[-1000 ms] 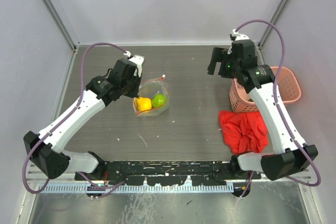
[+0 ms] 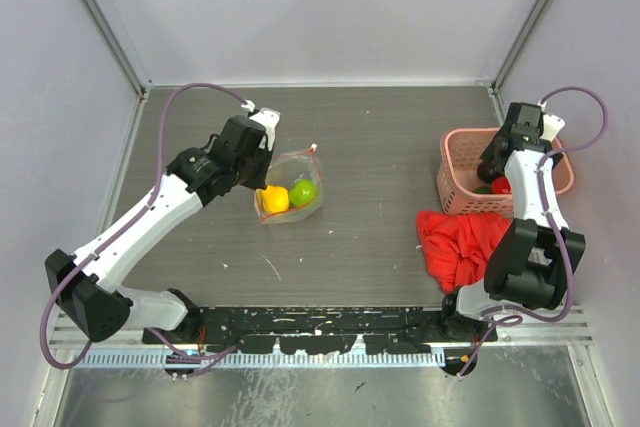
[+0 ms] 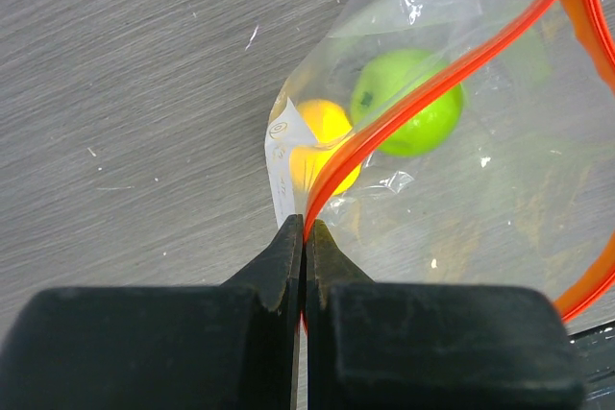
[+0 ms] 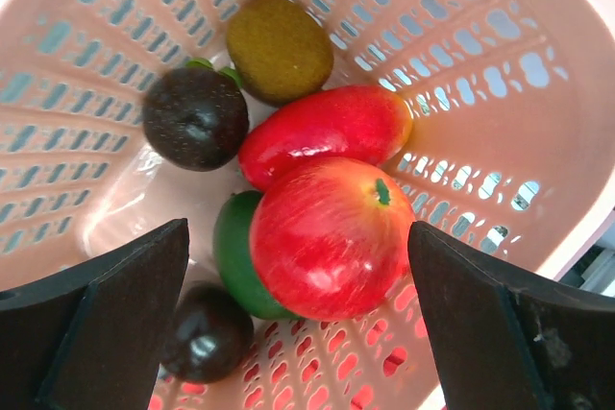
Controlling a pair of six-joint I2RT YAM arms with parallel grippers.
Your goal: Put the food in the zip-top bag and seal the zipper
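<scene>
A clear zip top bag (image 2: 288,165) with an orange zipper rim (image 3: 452,74) stands mouth open on the table. Inside it lie a yellow food piece (image 2: 274,199) and a green one (image 2: 303,192). My left gripper is shut on the bag's rim, pinching it at one side. Over the pink basket, my right gripper is open, pointing down with nothing held. A red apple (image 4: 332,237) sits between and below its fingers. Around it are a long red piece (image 4: 327,127), a dark green one (image 4: 240,252), two dark round ones (image 4: 195,117) and an olive-brown one (image 4: 279,48).
The basket (image 2: 458,172) stands by the right wall, its sides rising around my right gripper. A red cloth (image 2: 462,247) lies in front of it. Bare table (image 2: 370,177) stretches between bag and basket.
My right arm has swung right and reached the basket, its gripper now above the food inside. The left arm and the bag look unmoved.
</scene>
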